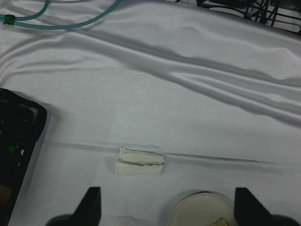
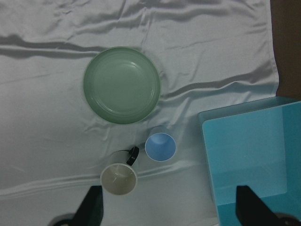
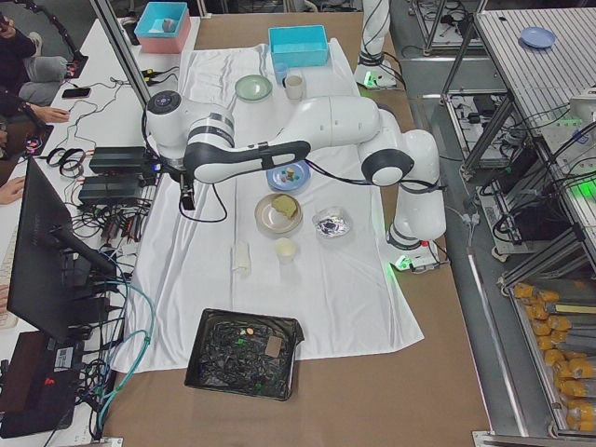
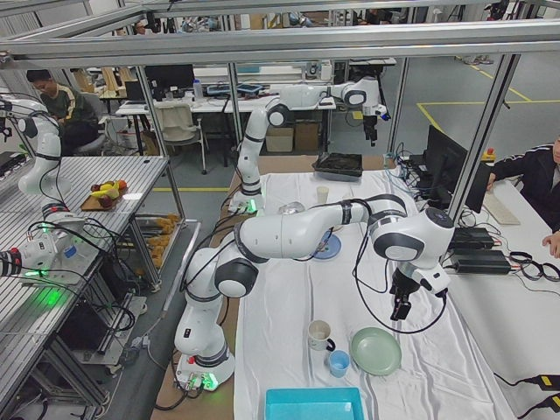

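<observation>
My left gripper hangs raised over the white cloth, its fingers apart with nothing between them; below are a folded white strip [image 1: 140, 160], a cream plate [image 1: 193, 212] with a yellow-green item and the black tray [image 1: 14, 141]. My right gripper is also open and empty, high above a green plate [image 2: 122, 85], a blue cup [image 2: 160, 146], a white mug [image 2: 118, 179] with black handle and a turquoise bin [image 2: 244, 150].
In the camera left view a blue plate [image 3: 288, 177], a foil dish [image 3: 331, 223] and a pale cup [image 3: 285, 250] stand mid-table. Monitors and cables line one side; the cloth near the tray is largely clear.
</observation>
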